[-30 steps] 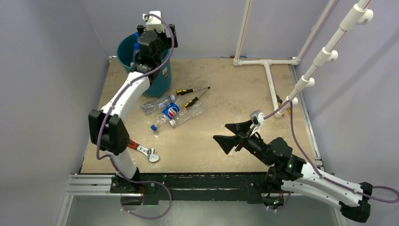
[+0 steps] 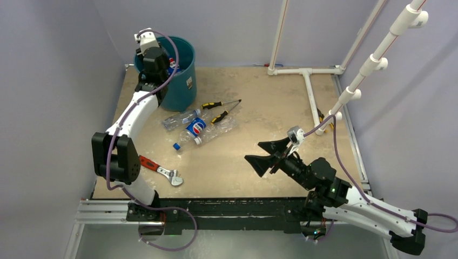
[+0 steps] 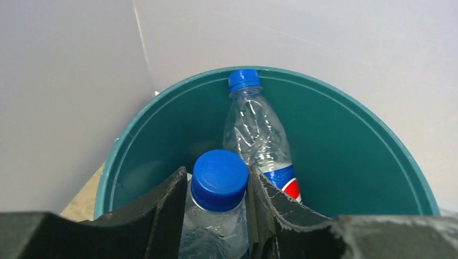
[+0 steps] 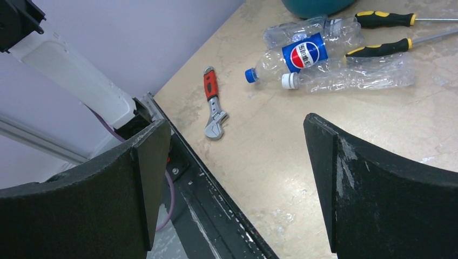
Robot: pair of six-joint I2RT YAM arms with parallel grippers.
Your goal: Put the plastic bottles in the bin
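My left gripper is over the teal bin (image 2: 181, 91), shut on a plastic bottle's blue-capped top (image 3: 219, 178); another bottle (image 3: 256, 129) stands inside behind it, leaning on the bin wall. Three bottles lie on the table in front of the bin: a Pepsi bottle (image 2: 196, 127), a clear one (image 2: 176, 121) and a white-capped one (image 2: 216, 133). My right gripper (image 2: 264, 155) hangs open over the front right of the table, empty.
Two screwdrivers (image 2: 212, 104) lie beside the bottles. An adjustable wrench (image 2: 174, 175) lies near the front left. White pipe frames (image 2: 310, 97) stand at the right. The middle right of the table is clear.
My left gripper and arm have moved leftward across the bin's top. The right arm and the bottles on the table look unchanged.
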